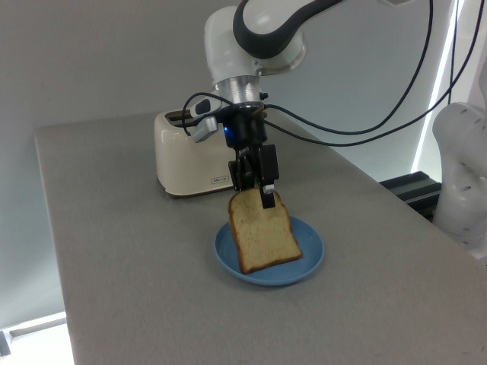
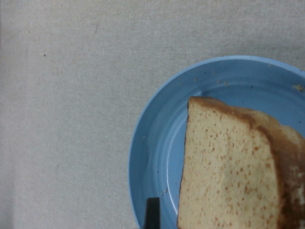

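Observation:
A slice of bread (image 1: 262, 236) leans on a blue plate (image 1: 308, 239), its top edge at my black gripper (image 1: 255, 186) in the top view. One fingertip lies in front of the slice's upper part; whether the fingers are closed on it cannot be told. In the wrist view the slice (image 2: 228, 167) fills the right of the plate (image 2: 147, 143), with a blurred dark fingertip at the bottom edge.
A cream toaster (image 1: 186, 160) stands behind the plate, partly hidden by the arm. The table (image 1: 137, 258) is bare to the left and front. A white robot body (image 1: 460, 175) is at the right.

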